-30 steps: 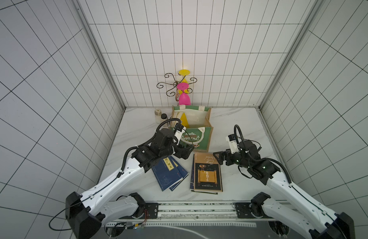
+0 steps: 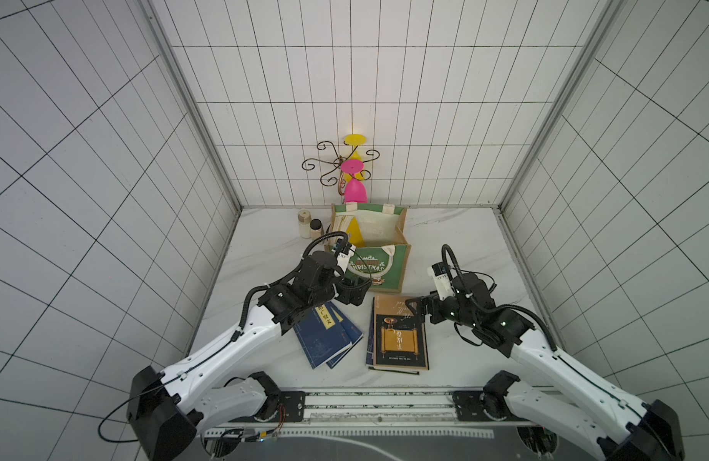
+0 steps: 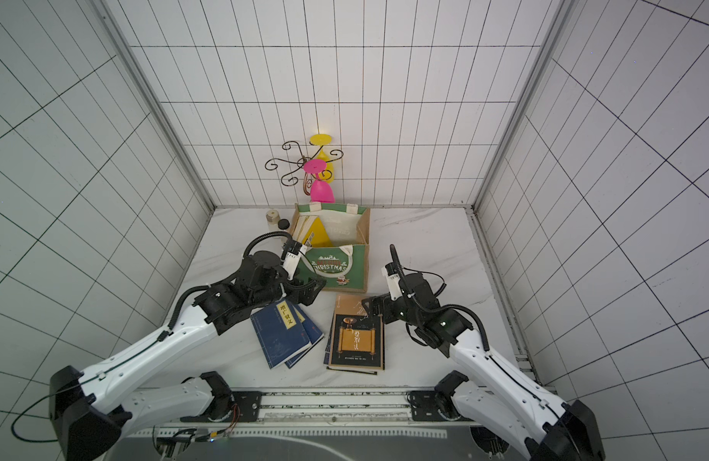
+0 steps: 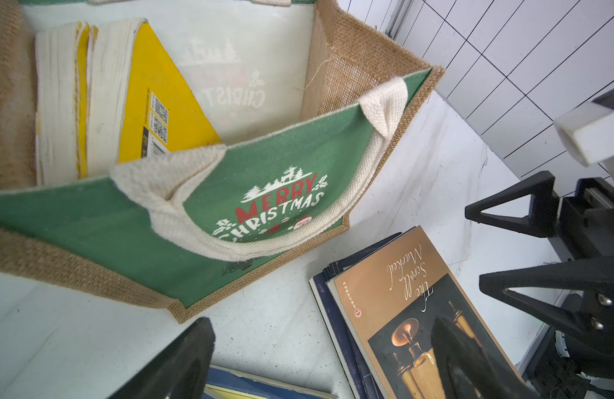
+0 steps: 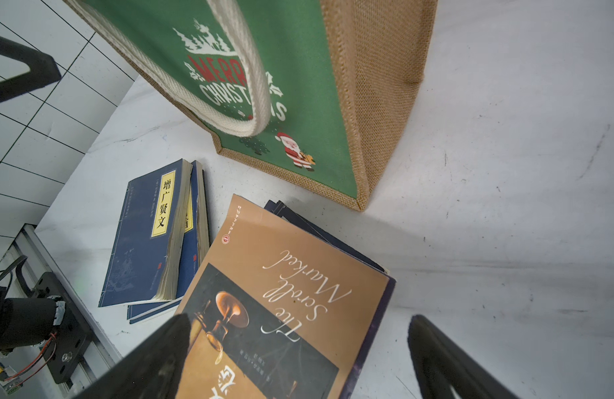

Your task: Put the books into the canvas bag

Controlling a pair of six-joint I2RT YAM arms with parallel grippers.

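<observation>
The green-and-burlap canvas bag [image 4: 267, 266] stands open at the back, with yellow books [image 4: 154, 99] inside. In front of it lie two piles: blue books [image 5: 137, 232] on the left and a stack topped by the brown "The Scroll Marked" book [image 5: 287, 299] on the right. My left gripper [image 2: 353, 292] hangs open above the blue books, near the bag's front. My right gripper [image 2: 422, 307] is open just over the upper right of the brown book's stack, apart from the bag. Neither holds anything.
Two small jars [image 2: 304, 223] stand left of the bag. A wire ornament with pink and yellow shapes [image 2: 353, 184] is at the back wall. The marble table is clear right of the bag [image 2: 454, 238]. Tiled walls close in both sides.
My right arm has moved slightly left and toward the front. The left arm has shifted only very slightly. The books and bag look unchanged.
</observation>
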